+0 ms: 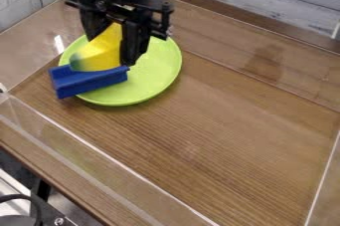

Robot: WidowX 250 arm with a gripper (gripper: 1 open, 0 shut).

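Note:
My black gripper reaches down from the top left, shut on a yellow sponge over the left part of a green plate. A blue object lies at the plate's front-left edge, just below the yellow sponge; whether the two touch is unclear. The gripper hides part of the yellow sponge and the back of the plate.
The wooden table is clear to the right and in front of the plate. A pale wall or ledge runs along the back, and black cables lie at the lower left.

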